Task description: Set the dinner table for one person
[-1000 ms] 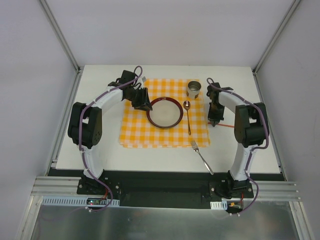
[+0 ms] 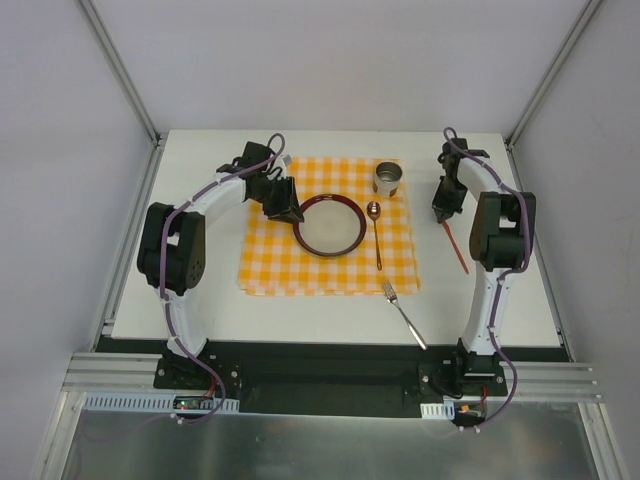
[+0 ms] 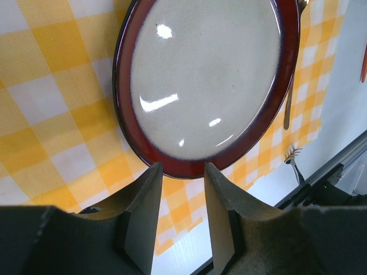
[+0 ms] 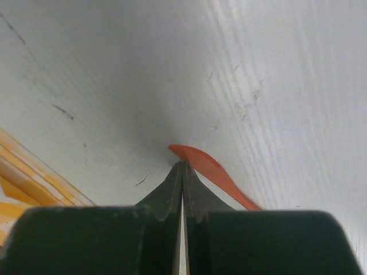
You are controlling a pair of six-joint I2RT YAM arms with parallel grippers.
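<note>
A plate [image 2: 329,226] with dark red rim lies on the checked placemat [image 2: 270,270], a spoon [image 2: 376,238] to its right and a steel cup [image 2: 388,179] behind the spoon. A fork [image 2: 405,315] lies off the mat's front right corner. My left gripper hangs over the plate's left rim, fingers slightly apart, nothing between them. On the bare table at right, my right gripper is shut at the tip of a red-orange utensil [image 4: 219,175], likely a knife; whether anything thin is held cannot be seen.
The white table [image 2: 150,310] is clear at the left and along the back. The arms occupy both sides.
The right gripper has moved back and to the right, and the red utensil's near-gripper end has swung with it, from lying crosswise to pointing toward the back. The left arm is unchanged.
</note>
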